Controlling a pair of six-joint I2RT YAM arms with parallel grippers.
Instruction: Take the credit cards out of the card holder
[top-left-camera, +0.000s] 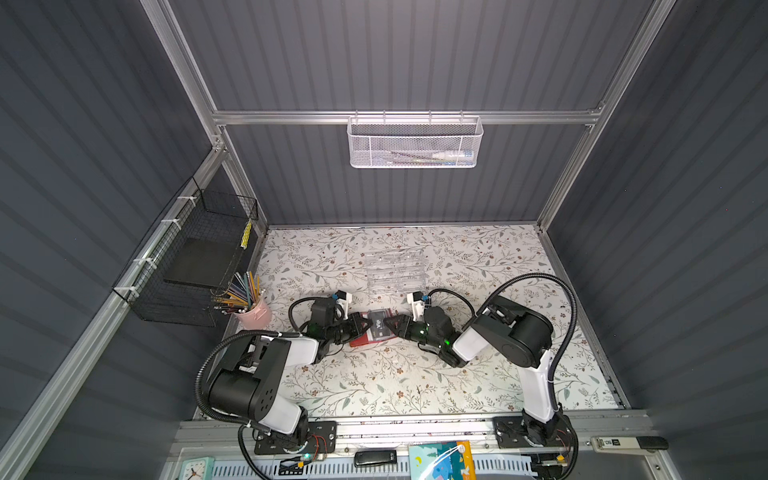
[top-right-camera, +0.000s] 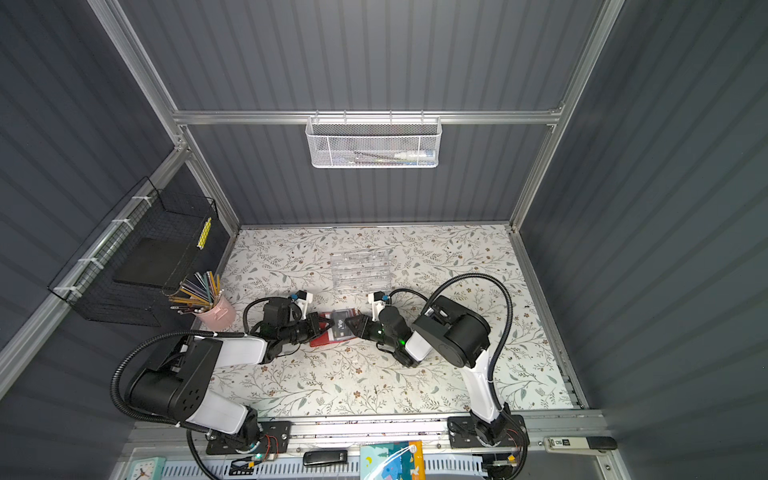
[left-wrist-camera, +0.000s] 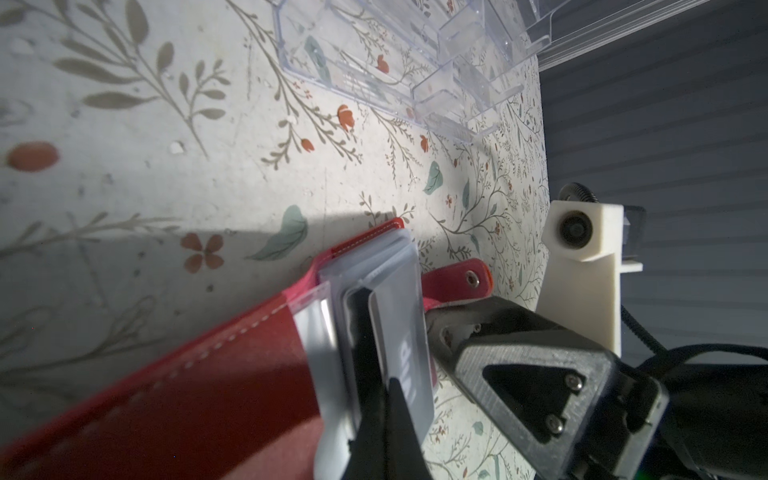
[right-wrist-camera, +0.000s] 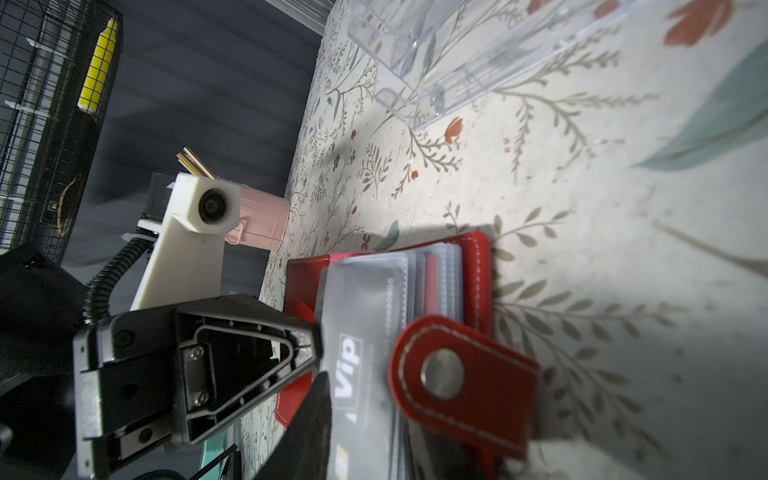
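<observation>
The red card holder (left-wrist-camera: 184, 400) lies open on the table. Its clear sleeves hold cards, including a "Vip" card (right-wrist-camera: 356, 376); its snap strap (right-wrist-camera: 468, 392) curls over the right side. My left gripper (top-left-camera: 360, 324) is shut at the left edge of the sleeves, its tips low in the left wrist view; nothing clearly shows between them. My right gripper (top-left-camera: 392, 324) stands open at the right side of the sleeves, fingertips low by the Vip card and strap.
A clear acrylic organizer (top-left-camera: 396, 272) lies behind the holder. A pink pen cup (top-left-camera: 256, 312) stands at the table's left edge below a wire basket (top-left-camera: 200, 240). The table's front is clear.
</observation>
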